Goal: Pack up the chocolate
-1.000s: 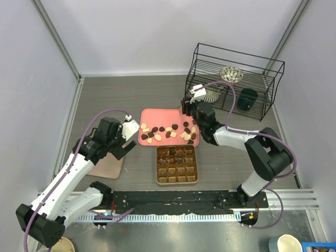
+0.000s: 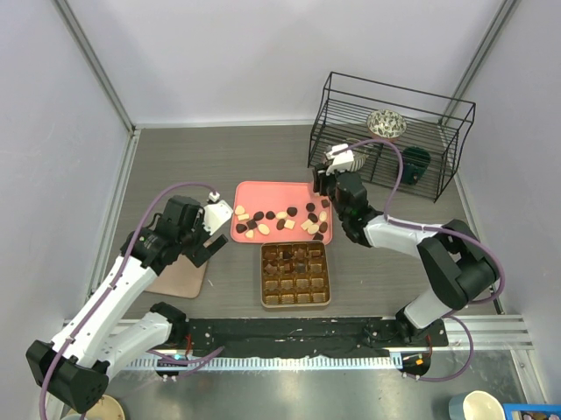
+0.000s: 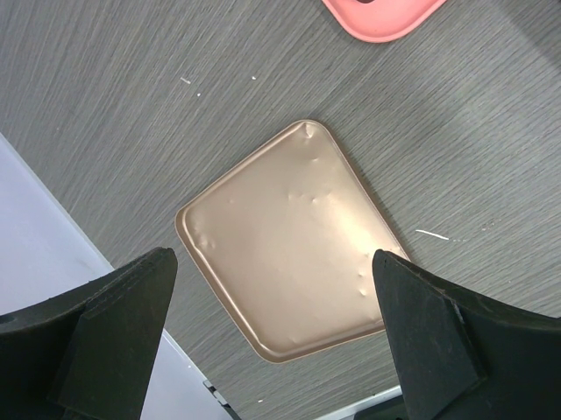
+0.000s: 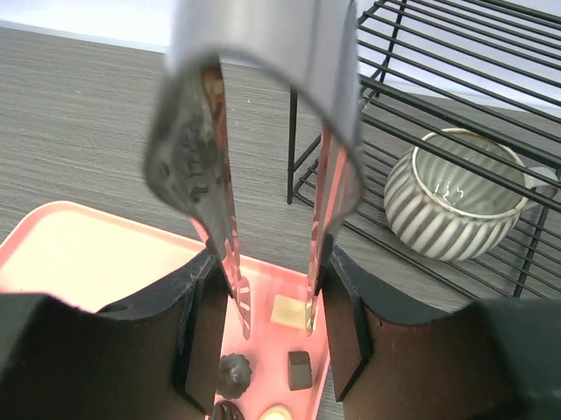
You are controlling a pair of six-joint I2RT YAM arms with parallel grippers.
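Observation:
Metal tongs (image 4: 263,35) sit between the fingers of my right gripper, which presses on their legs from outside. The tongs' tips stand apart above a pale square chocolate (image 4: 289,311) near a tray corner; nothing shows clasped between them. Dark and pale chocolates (image 2: 264,229) are spread over the pink tray (image 2: 272,194). In front of it stands the gold box (image 2: 295,299) with compartments; some back ones look darker, contents hard to tell. My left gripper is open and empty above the flat gold lid (image 3: 280,236).
A black wire rack (image 2: 456,149) with a patterned bowl (image 2: 387,124) and a ribbed cup (image 4: 421,210) stands close to the right gripper at the back right. Bare table lies behind the tray and to the box's right.
My right gripper has shifted a little to the right and toward the front, over the tray's back right corner. The left arm, tray and box have stayed put.

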